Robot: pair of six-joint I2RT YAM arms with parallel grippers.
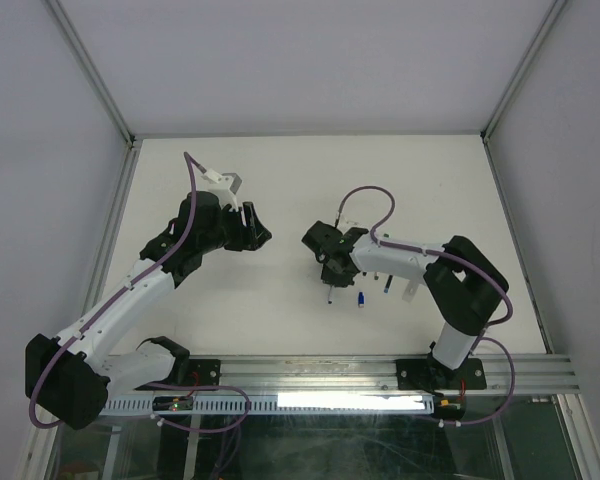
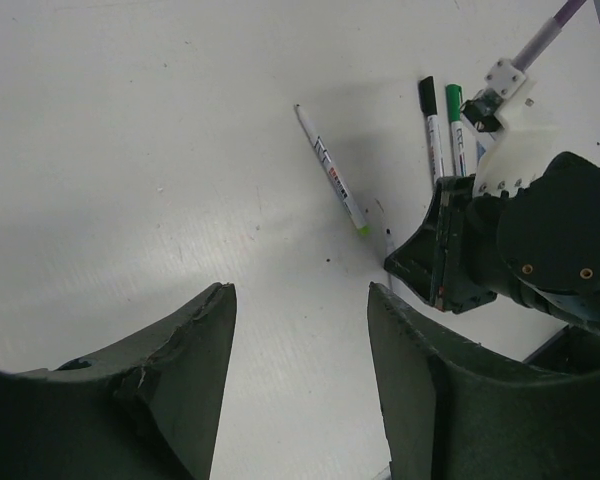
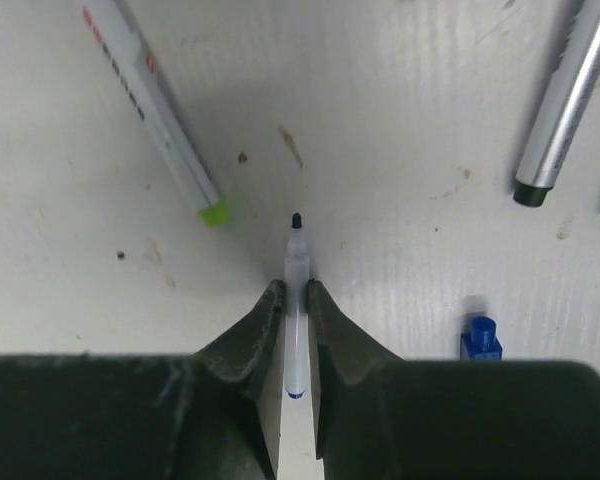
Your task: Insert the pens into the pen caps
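My right gripper is shut on a white pen with a dark tip, pointing away from the wrist, low over the table. A white marker with a lime end lies to its upper left. A blue cap stands out at lower right in the right wrist view. A silver marker with a dark end lies upper right. My left gripper is open with nothing between its fingers, left of the right arm in the top view.
More markers, including a green one, lie right of the lime-ended one. The table's left and back areas are clear.
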